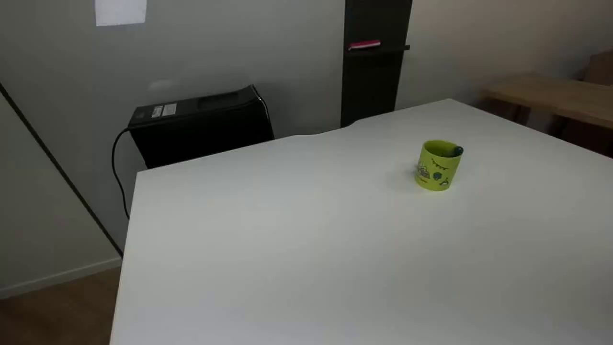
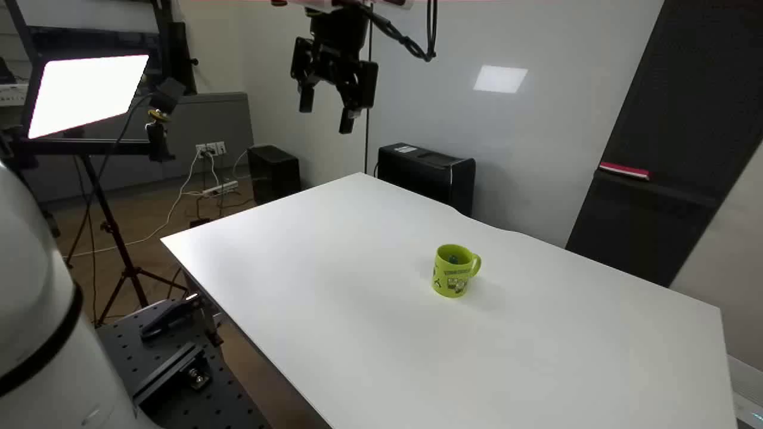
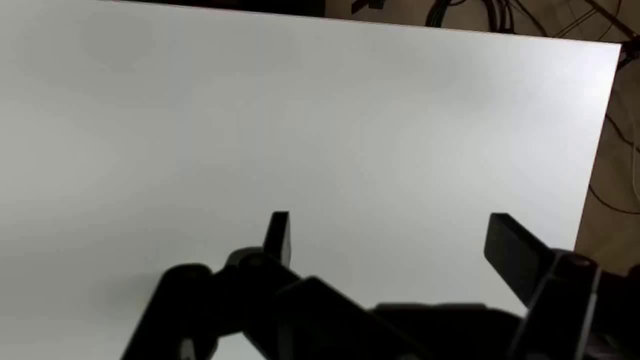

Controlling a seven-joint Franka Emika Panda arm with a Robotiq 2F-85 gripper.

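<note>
A lime-green mug [image 1: 435, 172] with printed figures stands upright on the white table [image 1: 258, 241]. Inside it, a small dark green thing [image 1: 458, 150] shows at the rim; what it is cannot be made out. In the second exterior view the mug [image 2: 450, 275] has its handle pointing right. My gripper [image 2: 326, 118] hangs high above the table's far left side, well away from the mug. Its black fingers are wide apart in the wrist view, where the gripper has only bare table beneath it. The mug is out of the wrist view.
Apart from the mug, the tabletop is clear. A black box-shaped unit [image 2: 427, 175] stands just behind the table's back edge, by the wall. At the left are a bright lamp panel [image 2: 87, 93] on a stand and a perforated mounting plate [image 2: 193, 372].
</note>
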